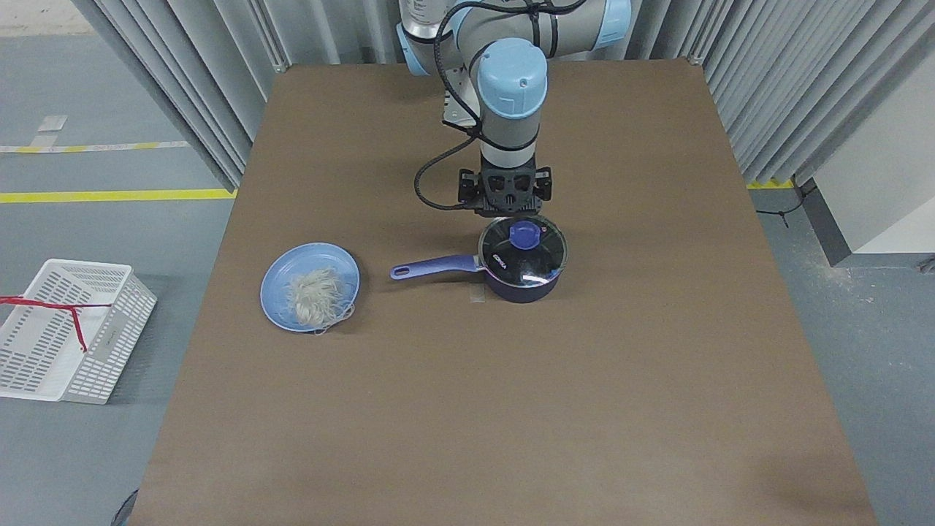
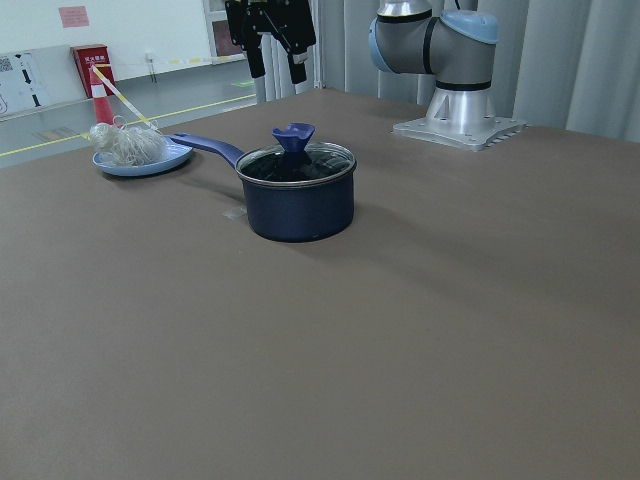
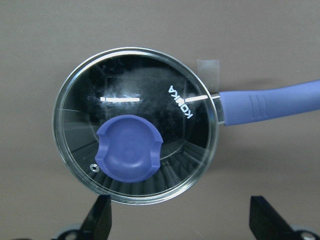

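Observation:
A dark blue saucepan point(image 2: 299, 210) with a glass lid, a blue knob point(image 3: 129, 148) and a long blue handle point(image 3: 270, 102) sits on the brown table point(image 1: 491, 403). A blue plate point(image 1: 277, 279) holding a pale stringy heap point(image 1: 315, 296) lies left of it in the front view. My gripper is above the pan, fingers wide apart with nothing between them; in the left view it hangs high over the pan's handle side, clear of the lid.
A white slotted basket point(image 1: 114, 342) with red strips stands on the floor left of the table. The arm's base point(image 2: 460, 127) is at the back. The table's front and right are clear.

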